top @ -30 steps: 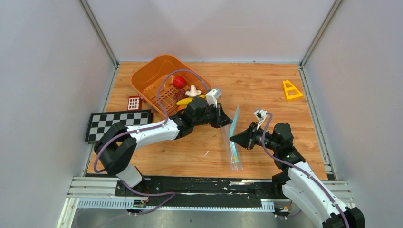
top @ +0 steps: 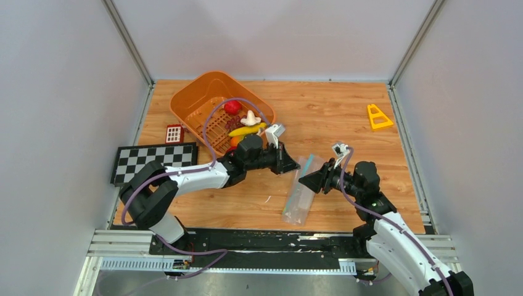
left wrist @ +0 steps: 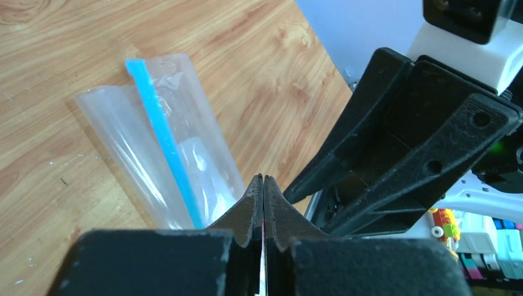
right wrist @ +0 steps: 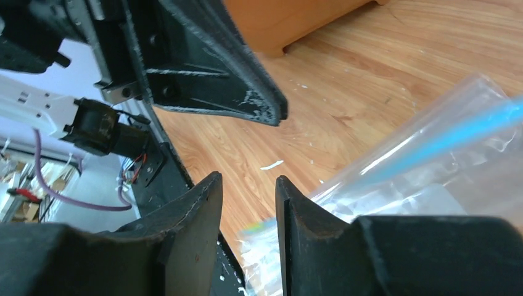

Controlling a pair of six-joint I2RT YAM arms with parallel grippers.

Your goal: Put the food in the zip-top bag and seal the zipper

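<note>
A clear bag [top: 298,205] with a blue zipper strip [left wrist: 161,132] lies on the table beneath both grippers. Its zipper edge slants across the right wrist view, where the clear film [right wrist: 395,191] shows no food inside. My left gripper is shut above the bag, with nothing visible between its fingertips. Facing it, my right gripper has its fingers apart and an empty gap between them. In the orange basket [top: 184,102] are a red tomato-like piece [top: 232,107], a white mushroom-like piece [top: 250,118], a yellow banana [top: 247,130] and dark grapes [top: 234,123].
At the left lie a checkered board [top: 145,159] and a small red-and-white box [top: 174,134]. A yellow frame-shaped piece [top: 378,117] rests at the far right. Bare wood stretches across the back right. The two grippers are close together.
The bag, earlier standing narrow with its strip upright between the grippers, now lies spread flatter and more slanted. My left gripper has lowered slightly toward the front; the right arm has barely moved.
</note>
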